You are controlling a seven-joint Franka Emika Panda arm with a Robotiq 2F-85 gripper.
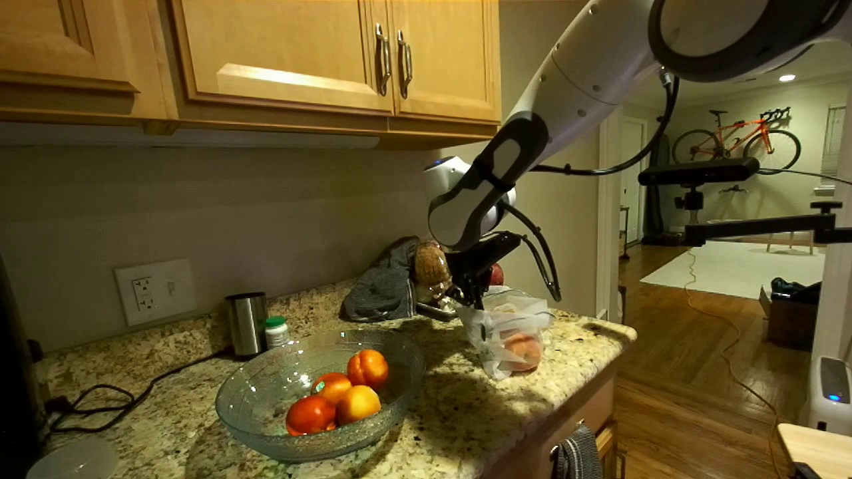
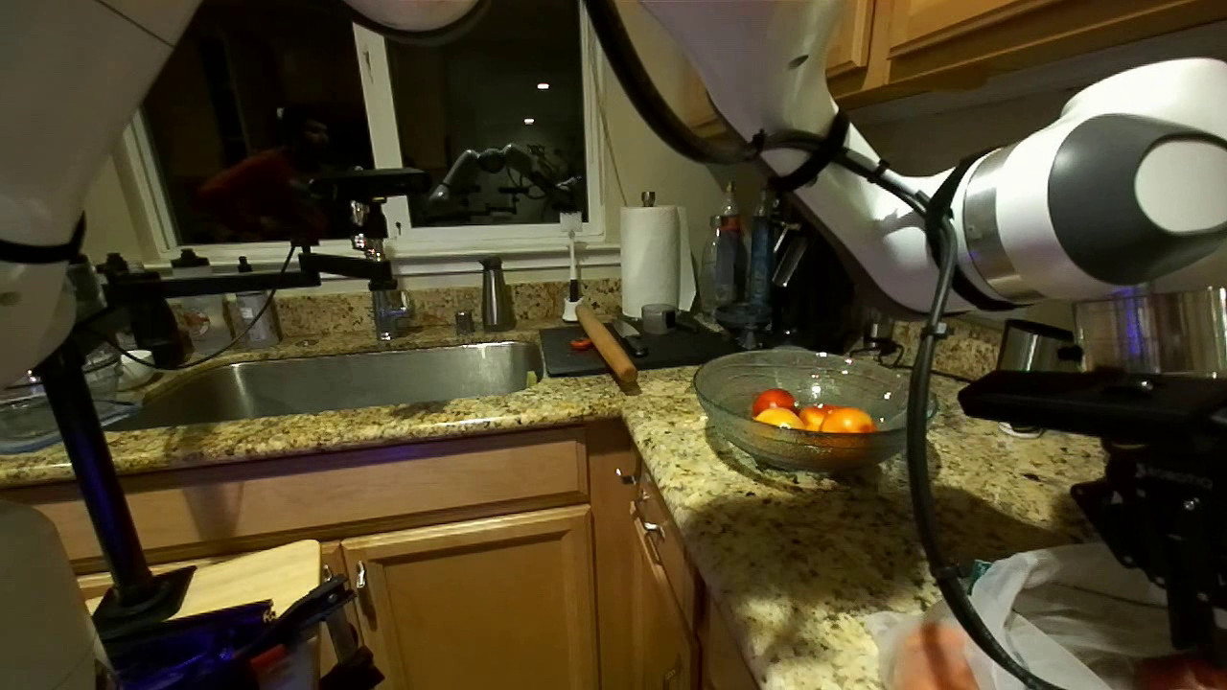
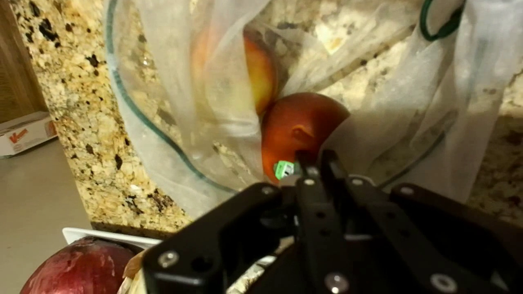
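A thin white mesh bag (image 3: pixel 162 166) with a green drawstring lies open on the counter. Inside it, the wrist view shows a dark red nectarine (image 3: pixel 306 117) with a green sticker and, beside that, a yellow-red one (image 3: pixel 262 73) partly behind mesh. My gripper points down at the bag's mouth, its tips over the stickered nectarine's edge. Only a narrow gap separates the fingers, and nothing shows between them. A clear glass bowl (image 1: pixel 239 399) holds several nectarines (image 1: pixel 311 414), left of the bag in exterior view 1.
By the wall stand a steel cup (image 1: pixel 245 323) and a green-capped bottle (image 1: pixel 275 330). A dark cloth (image 1: pixel 383 283) lies behind the bag. A red onion (image 3: pixel 78 267) sits close to the gripper. Speckled counter (image 1: pixel 435 399) is bare between bowl and bag.
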